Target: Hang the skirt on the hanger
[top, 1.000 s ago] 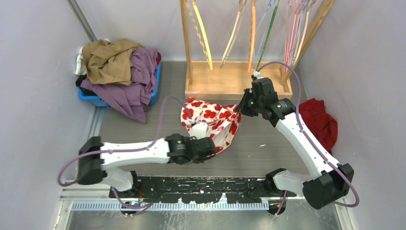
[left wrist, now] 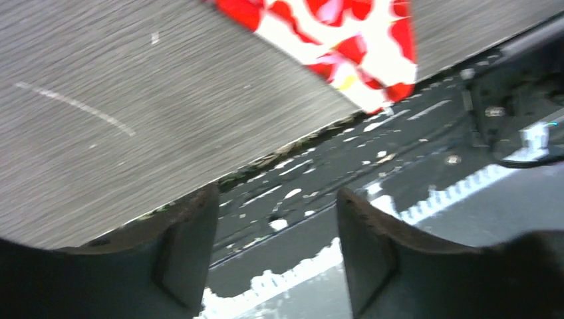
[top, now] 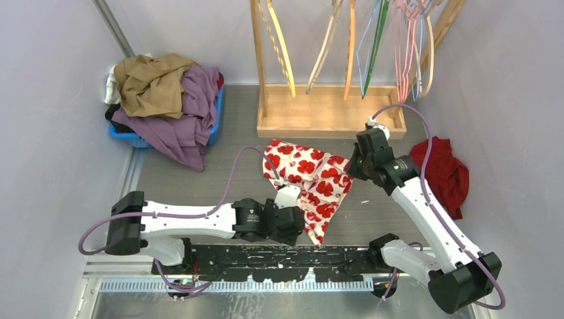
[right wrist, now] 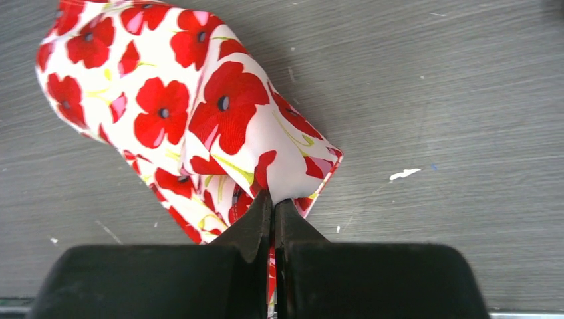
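The skirt, white with red flowers (top: 324,189), lies rumpled on the grey table, tapering toward the front edge. My right gripper is shut on an upper right part of it, and the fabric bunches between the fingertips. In the top view my left gripper (top: 292,229) hovers over the skirt's left side near the front and covers part of it. Through the left wrist view its fingers stand apart with only table edge behind them; the skirt's low tip (left wrist: 379,80) lies beyond, not between them. Several hangers (top: 351,53) hang from the rack at the back.
A wooden rack base (top: 319,131) stands behind the skirt. At the back left is a blue basket (top: 136,141) heaped with clothes. A dark red garment (top: 444,174) lies by the right wall, beyond my right arm. Table to the left of the skirt is bare.
The left arm came slightly right. My right gripper moved right and slightly forward, drawing the skirt along and spreading its tip frontward.
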